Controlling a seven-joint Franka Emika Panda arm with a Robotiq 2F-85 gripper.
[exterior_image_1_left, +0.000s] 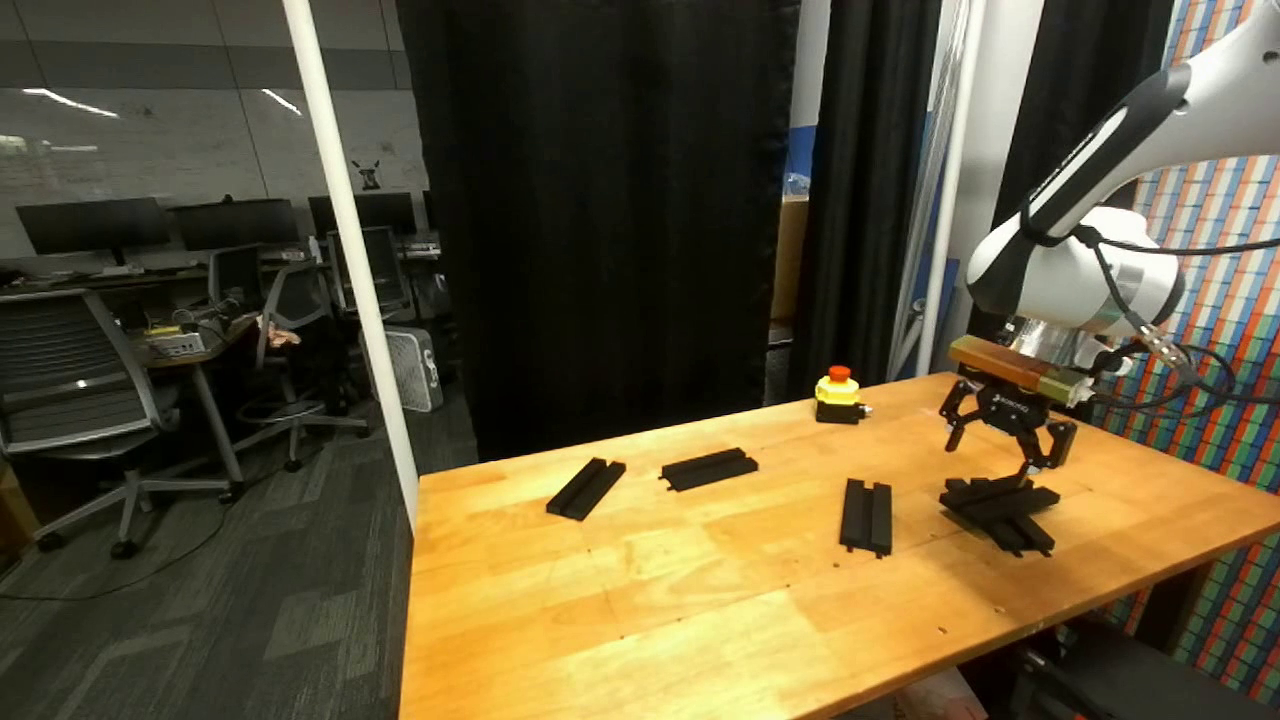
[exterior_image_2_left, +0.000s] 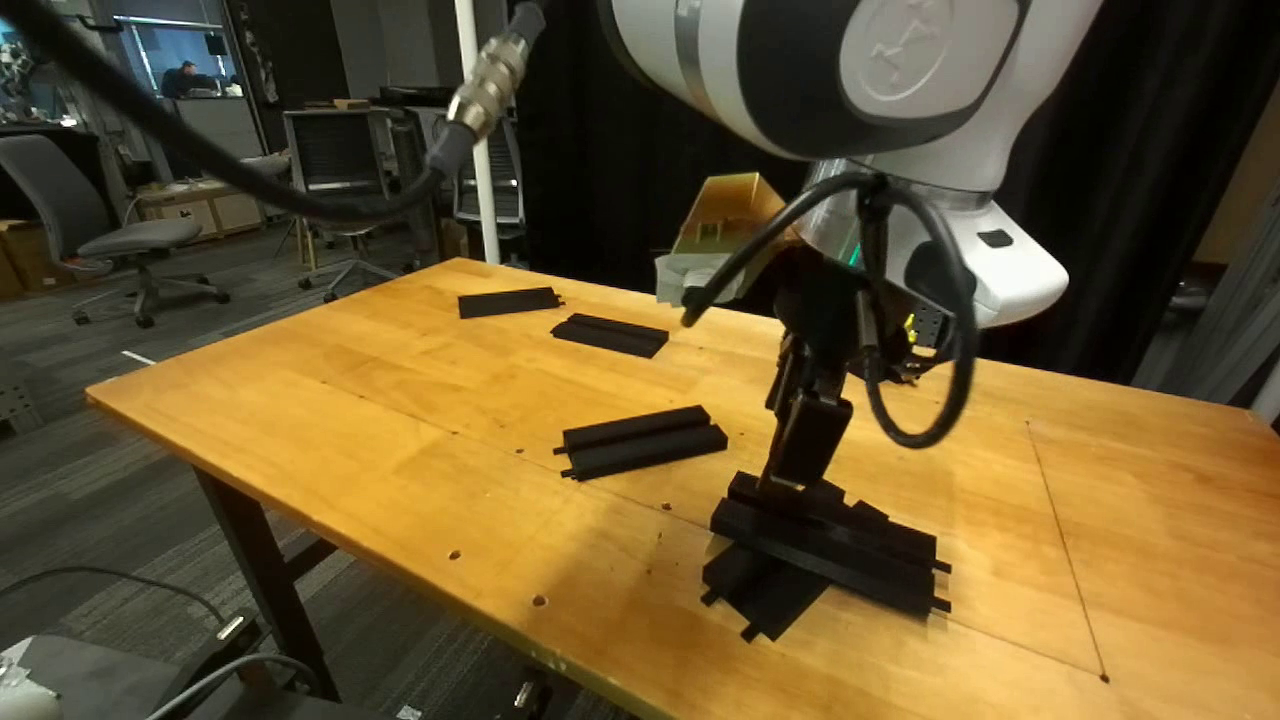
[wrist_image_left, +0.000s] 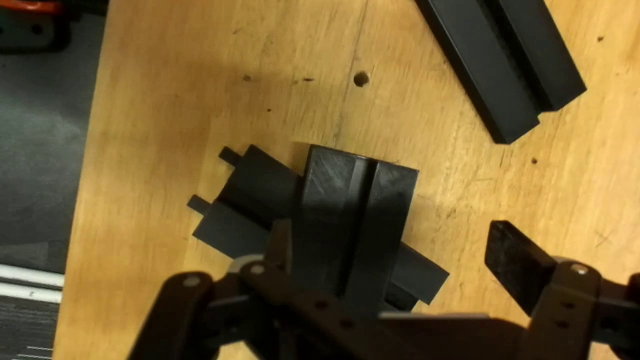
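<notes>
Two black grooved track pieces lie crossed on the wooden table at the right in exterior view 1. The upper piece (wrist_image_left: 333, 192) rests askew over the lower piece (wrist_image_left: 243, 225), whose two end pegs stick out at the left in the wrist view. My gripper (exterior_image_1_left: 990, 460) is open, low over this pair, with its fingers spread wide. In the wrist view one finger (wrist_image_left: 280, 243) overlaps the upper piece, while the other finger (wrist_image_left: 517, 261) is over bare wood to the right. Whether any fingertip touches the pieces I cannot tell.
Another grooved piece (exterior_image_1_left: 866, 516) lies beside the crossed pair, and two more pieces (exterior_image_1_left: 587, 488) (exterior_image_1_left: 709, 469) lie farther left. A yellow and red emergency stop button (exterior_image_1_left: 839, 392) stands at the table's back edge. The table's front left area is bare.
</notes>
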